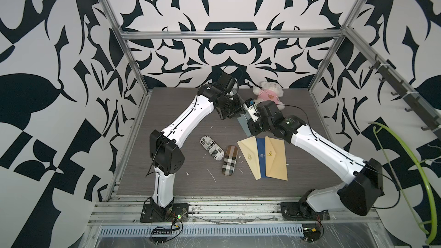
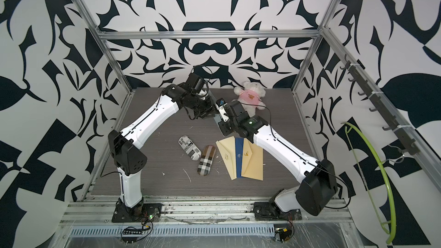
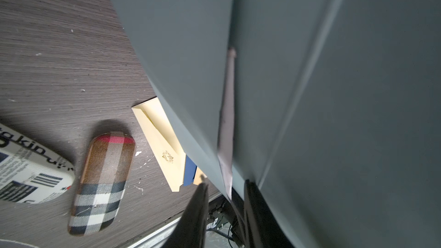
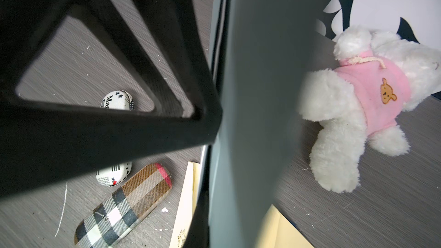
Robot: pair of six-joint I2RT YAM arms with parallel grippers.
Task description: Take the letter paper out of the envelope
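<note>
A grey-blue envelope is held up above the table, its opening spread apart. Inside it, a pale pinkish edge, apparently the letter paper, shows in the left wrist view. My left gripper is open at that opening, its fingers apart on either side of the pale strip's lower end; contact cannot be made out. From the right, my right gripper is shut on the envelope, one black finger lying against its side; the other finger is largely hidden. The top left view shows only part of the envelope between the two arms.
Below lie a cream envelope, a blue one and a tan one. A printed case and a plaid case sit left of them. A white teddy bear sits behind. The table's left side is clear.
</note>
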